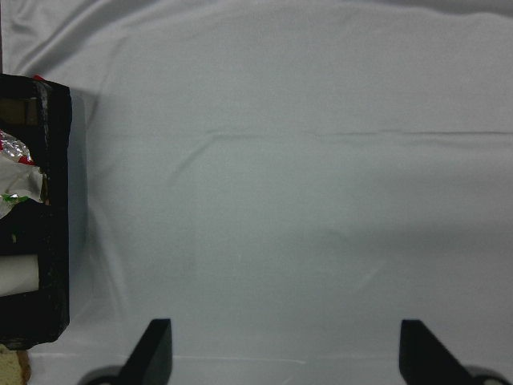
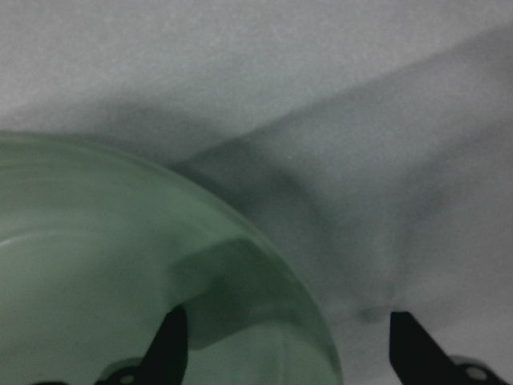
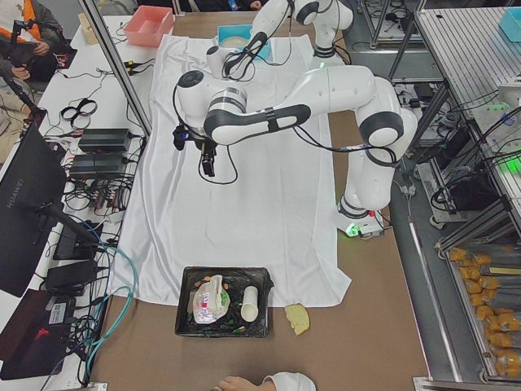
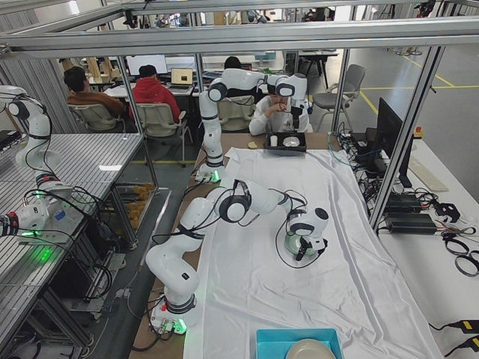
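My left gripper stands open over the white cloth (image 1: 304,208), beside the black bin (image 1: 52,216) holding a crumpled wrapper (image 1: 16,180) and a white cup (image 1: 16,275). My right gripper is open at a pale green plate (image 2: 104,241), its fingertips either side of the curved rim. In the camera right view that plate (image 4: 292,243) lies under the right arm's end, mostly hidden.
A blue tray (image 4: 266,344) with a dish (image 4: 307,351) sits at the cloth's near end in the camera right view. A yellow slice of bread lies beside the bin. The cloth's middle is largely clear.
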